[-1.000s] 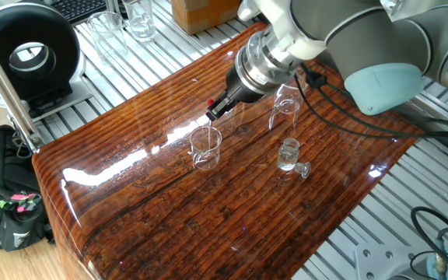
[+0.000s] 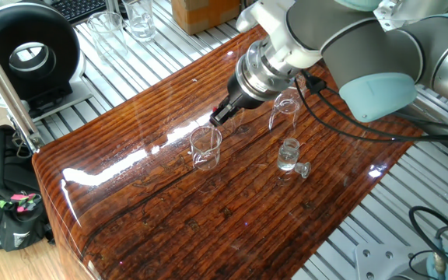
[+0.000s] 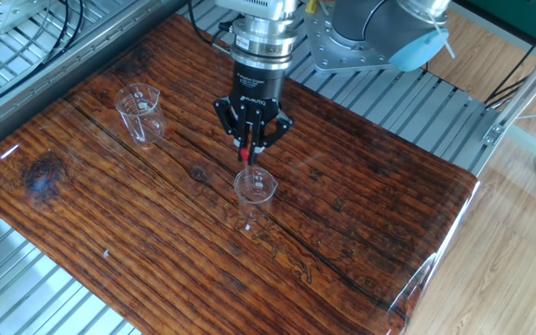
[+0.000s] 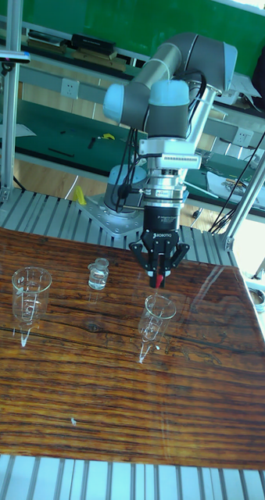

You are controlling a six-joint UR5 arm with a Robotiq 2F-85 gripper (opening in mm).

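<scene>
My gripper (image 3: pixel 247 154) hangs tilted down over the table, its fingers closed around the red bulb (image 3: pixel 244 153) of a dropper. From the bulb a thin clear tube reaches down toward a glass beaker (image 3: pixel 256 194) standing upright just below; how deep its tip lies cannot be told. In exterior view 1 the same beaker (image 2: pixel 205 149) is just below my gripper (image 2: pixel 218 120). A small glass bottle (image 2: pixel 288 155) with clear liquid stands apart from it, with a glass stopper (image 2: pixel 303 169) lying beside it. In exterior view 3 the red bulb (image 4: pixel 159 282) shows between the fingertips.
Another clear beaker (image 3: pixel 140 116) stands on the glossy wooden table (image 3: pixel 361 195), away from the gripper. Black cables (image 2: pixel 379 136) hang along the arm. Much of the tabletop nearest exterior view 3 is bare.
My gripper has shifted slightly right and down in exterior view 1, and the red bulb is harder to see there. The beakers, bottle and stopper stay in place.
</scene>
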